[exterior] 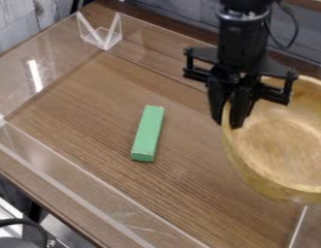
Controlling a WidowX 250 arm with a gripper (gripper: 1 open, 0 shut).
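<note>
My black gripper (234,92) is at the upper right, shut on the rim of a large beige bowl (272,155) that hangs tilted and fills much of the right side, running out of frame. A green block (147,133) lies on the wooden table (85,165), left of the bowl.
A small white wire-like holder (101,29) stands at the back left. The middle of the table is clear apart from the green block. A white object shows at the left edge.
</note>
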